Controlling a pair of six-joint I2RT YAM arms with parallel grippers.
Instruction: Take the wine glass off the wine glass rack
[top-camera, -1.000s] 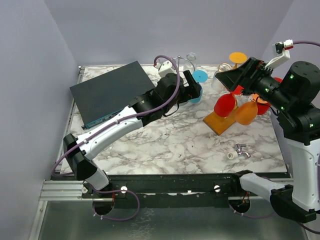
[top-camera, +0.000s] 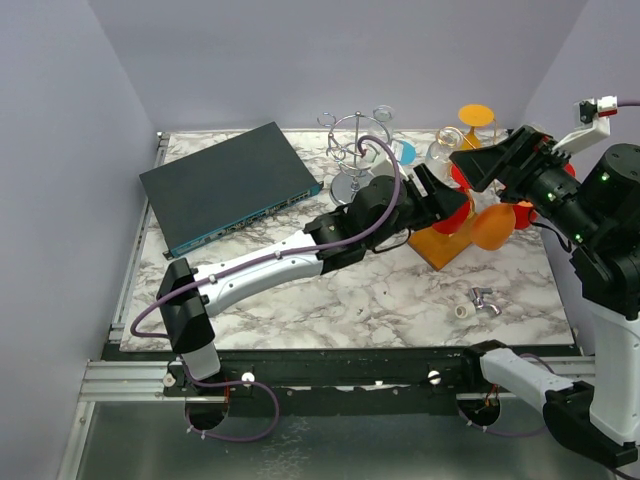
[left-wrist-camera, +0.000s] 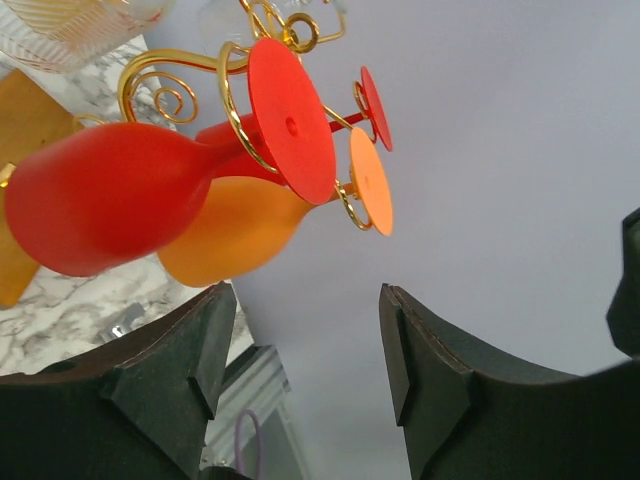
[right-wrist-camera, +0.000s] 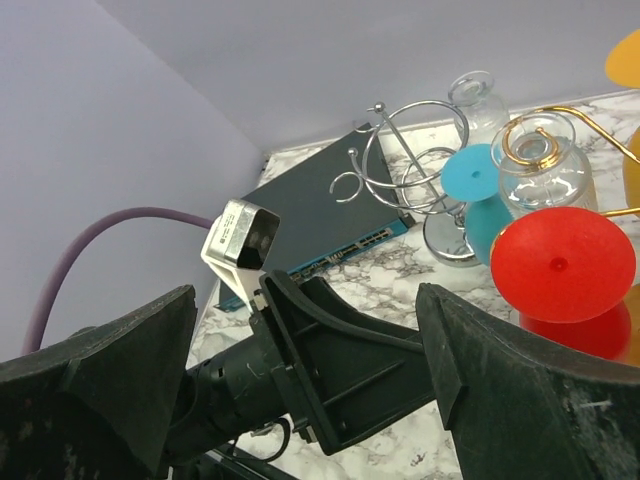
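Observation:
On a rack of gold wire (left-wrist-camera: 190, 62) with a wooden base (top-camera: 436, 247), several wine glasses hang upside down. A red glass (left-wrist-camera: 110, 195) and an orange glass (left-wrist-camera: 235, 232) fill much of the left wrist view, their flat feet on the wire. My left gripper (top-camera: 452, 192) is beside the red glass and partly covers it from above; its fingers (left-wrist-camera: 205, 345) stand apart with nothing between them. Higher up, over the rack, my right gripper (top-camera: 480, 165) is open and empty. In the right wrist view a red foot (right-wrist-camera: 562, 265) shows beside the right-hand finger.
A silver wire rack (right-wrist-camera: 445, 232) with a blue glass (right-wrist-camera: 470, 175) stands behind my left arm. A dark flat box (top-camera: 230, 185) lies at the back left, and a small metal tap (top-camera: 484, 300) on the marble. The front of the table is mostly clear.
My left gripper has moved right and a little forward, from the blue glass to the red glass. The right gripper has shifted slightly to the right. The glasses have kept their places.

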